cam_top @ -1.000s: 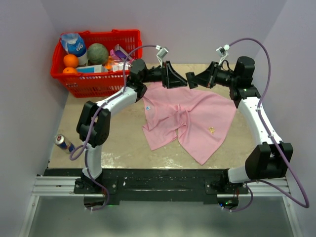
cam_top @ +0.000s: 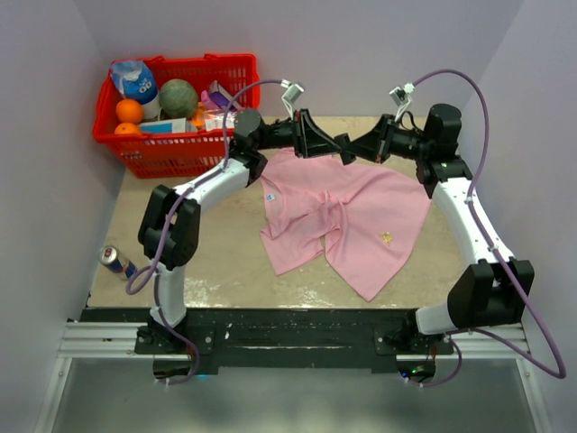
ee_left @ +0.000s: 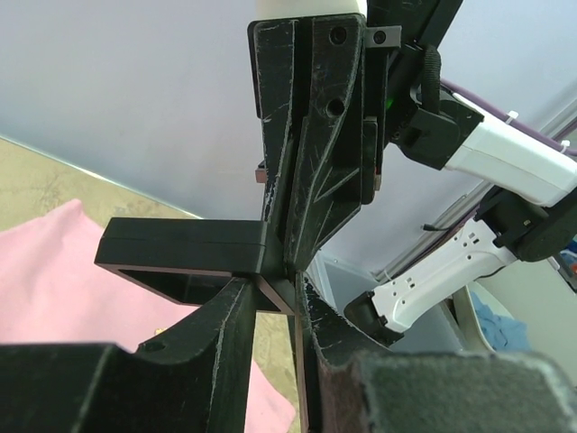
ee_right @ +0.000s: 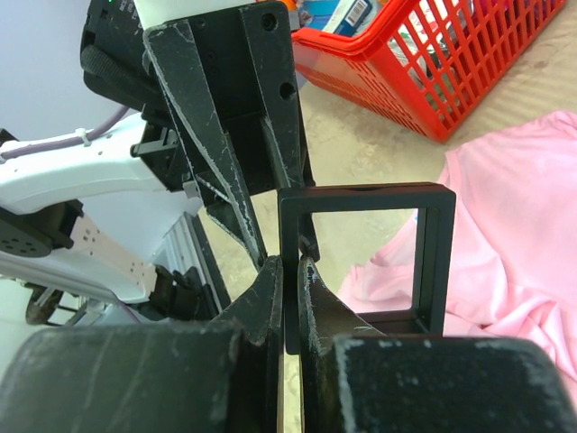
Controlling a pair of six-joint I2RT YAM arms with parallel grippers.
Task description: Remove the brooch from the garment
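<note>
The pink garment (cam_top: 370, 194) lies spread on the table, its lower middle bunched in folds. A small gold brooch (cam_top: 386, 238) rests on its right side. Above the cloth, a black rectangular frame (ee_right: 435, 262) is held up by my right gripper, shut on one of its sides. My left gripper meets the frame (ee_left: 185, 244) from the other arm's side, its fingers on either side of one edge and drawn close. Whether they press on it is not clear. In the top view both grippers nearly touch, with the frame between them.
A red basket (cam_top: 171, 167) full of groceries stands at the back left, close to the left arm. A can (cam_top: 117, 262) stands upright at the left front. Bare table shows in front of the garment.
The right gripper has shifted slightly left, bringing the frame up to the left fingers. Left fingers now stand closer together around its edge. Garment and brooch have not moved.
</note>
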